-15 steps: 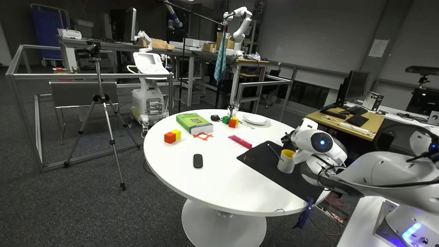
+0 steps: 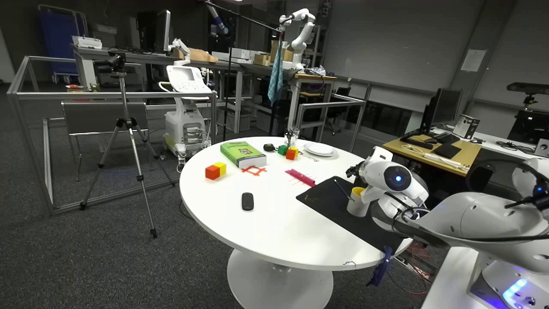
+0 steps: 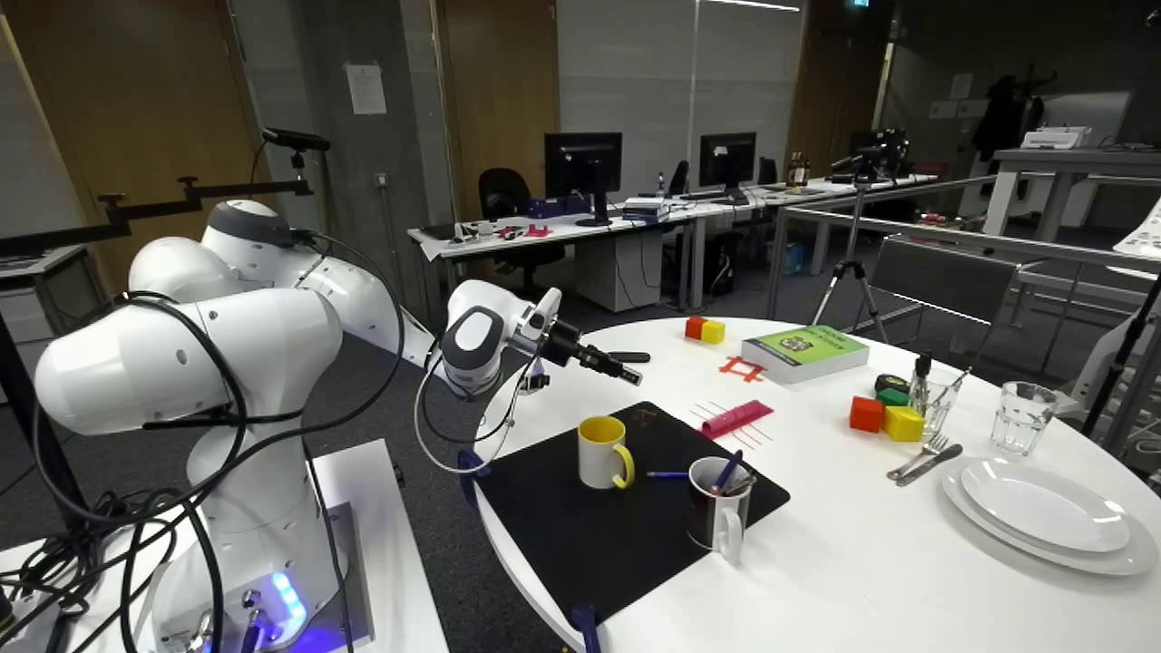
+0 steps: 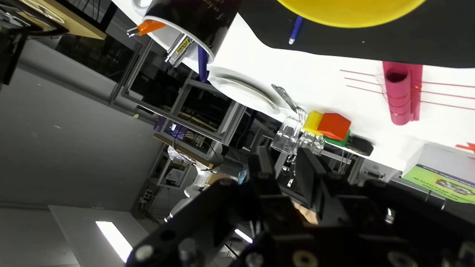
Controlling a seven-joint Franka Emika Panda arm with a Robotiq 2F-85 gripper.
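Observation:
My gripper (image 3: 626,372) reaches in over the black mat's edge, at about the height of the mug tops or above. In the wrist view its two dark fingers (image 4: 305,167) stand a little apart, with only background showing between them. A white mug with a yellow inside (image 3: 596,464) stands upright on the mat (image 3: 544,511); its yellow rim (image 4: 351,13) fills the top of the wrist view. Beside it, a dark-and-white mug (image 3: 705,522) holds pens and other small items. A blue pen (image 4: 295,31) lies on the mat. The gripper appears apart from both mugs.
Farther across the round table (image 2: 278,221) are a pink holder (image 3: 736,418), coloured blocks (image 3: 867,414), a green book (image 3: 805,350), glasses (image 3: 1020,419), cutlery (image 3: 925,457) and plates (image 3: 1045,506). A black oblong object (image 2: 247,201) lies in open table space.
In exterior view 1, the arm's wrist and gripper have shifted slightly left, over the table. The yellow-lined mug and the other table objects keep their places.

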